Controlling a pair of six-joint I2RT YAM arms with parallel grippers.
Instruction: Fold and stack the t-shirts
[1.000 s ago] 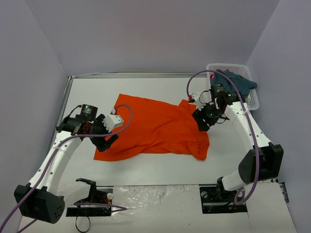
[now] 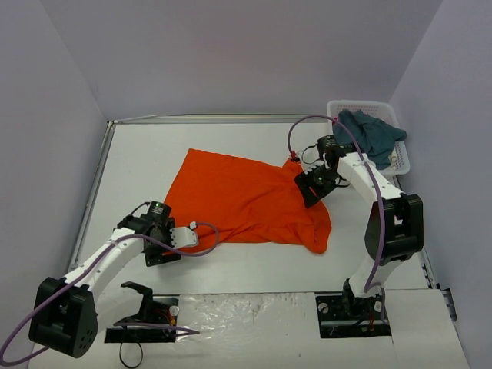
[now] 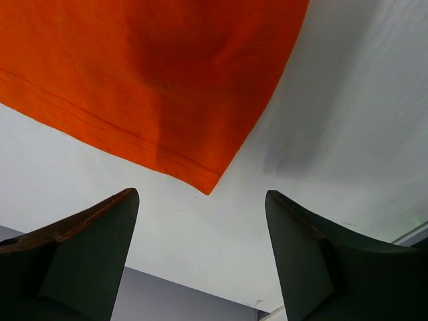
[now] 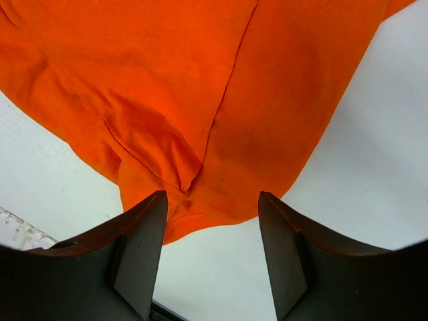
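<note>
An orange t-shirt [image 2: 242, 196] lies spread out on the white table, wrinkled along its near and right parts. Over its near left corner hovers my left gripper [image 2: 171, 257]; in the left wrist view a hemmed shirt corner [image 3: 200, 175] points in between the open fingers, untouched by them. My right gripper [image 2: 307, 192] is above the shirt's right side. From the right wrist view, its fingers [image 4: 144, 251] stand open, with a folded-over flap [image 4: 157, 150] of the shirt just beyond them. Neither gripper holds cloth.
At the far right corner a white basket [image 2: 351, 105] holds a dark teal cloth [image 2: 373, 138]. Bare table [image 2: 254, 269] shows in front of the shirt, and clear plastic film [image 2: 223, 315] lies beyond the near edge. Walls close in on both sides.
My left gripper has moved toward the near edge, down to the shirt's near left corner. The right one has shifted slightly left over the shirt. The shirt lies as before.
</note>
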